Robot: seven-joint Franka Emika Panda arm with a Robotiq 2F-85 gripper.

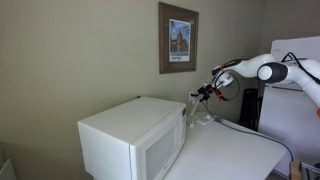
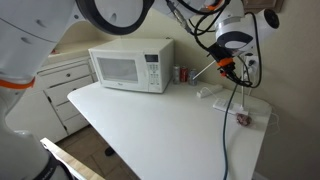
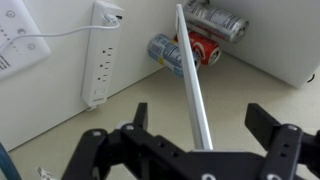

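Note:
My gripper is open in the wrist view, its two dark fingers well apart. A long thin white strip [image 3: 192, 75] runs upward between them, with a gap visible on either side. What its lower end joins is hidden behind the gripper. In exterior view 2, the gripper [image 2: 240, 78] is over the far right part of the white table [image 2: 165, 125], near the wall; its fingers are too small to make out there. Exterior view 1 puts the dark gripper [image 1: 206, 92] close to the wall, below the framed picture.
A blue can [image 3: 165, 52], a red can [image 3: 205, 48] and a silver can [image 3: 215, 18] lie beyond the strip. A white power strip [image 3: 100, 62] is along the wall. The microwave [image 2: 132, 65] stands left; the table's middle and front are clear. A dark cable [image 2: 226, 130] crosses the right side.

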